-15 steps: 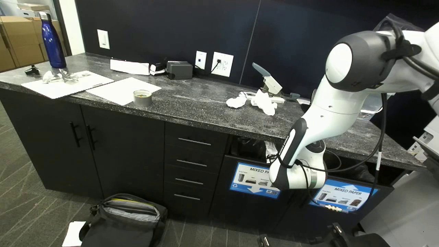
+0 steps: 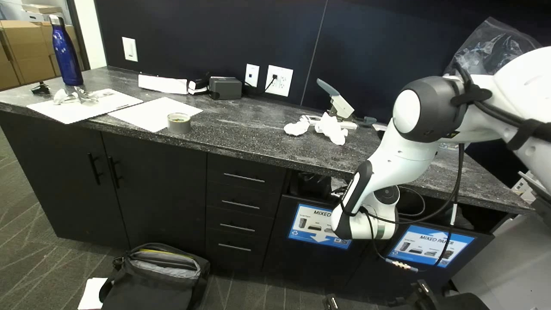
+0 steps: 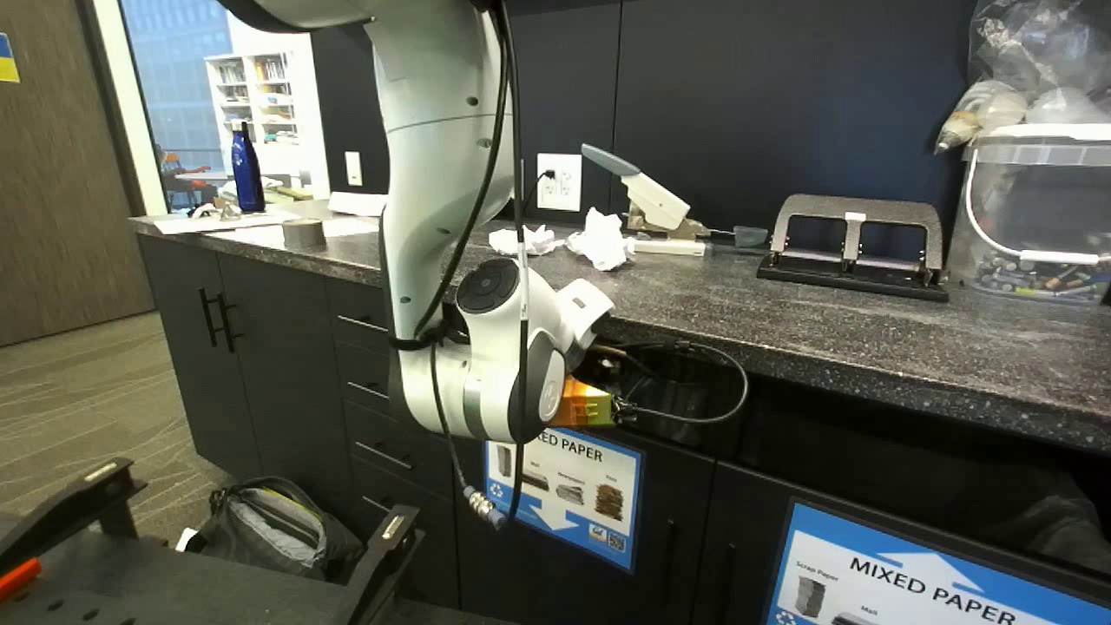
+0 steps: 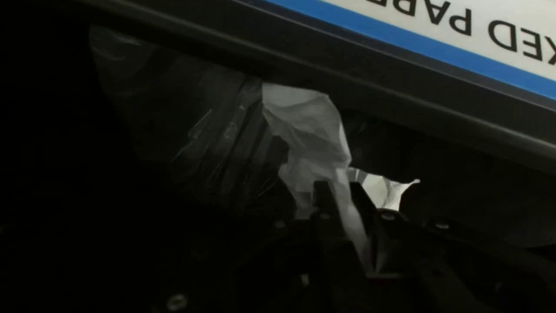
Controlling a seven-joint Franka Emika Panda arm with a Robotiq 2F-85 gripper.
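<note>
In the wrist view my gripper has its two dark fingers a little apart, with a crumpled white paper [image 4: 307, 125] running down between them. Whether both fingers touch the paper is too dark to tell. Around it is the dark bin opening, below the counter and behind a panel with a blue-and-white MIXED PAPER sign [image 4: 443, 26]. The arm hides the fingers in both exterior views. Two more crumpled papers [image 2: 330, 128] [image 2: 297, 127] lie on the counter.
The counter [image 3: 708, 312] overhangs the bin slot closely. On it stand a stapler [image 3: 654, 198], a hole punch [image 3: 859, 248], a clear bucket [image 3: 1041, 234], a tape roll [image 2: 178, 123] and a blue bottle [image 2: 66, 54]. A bag [image 2: 155, 279] lies on the floor.
The arm has moved to the left in exterior view 1, its wrist shifting left along the bin front. The papers and other objects on the counter have stayed put.
</note>
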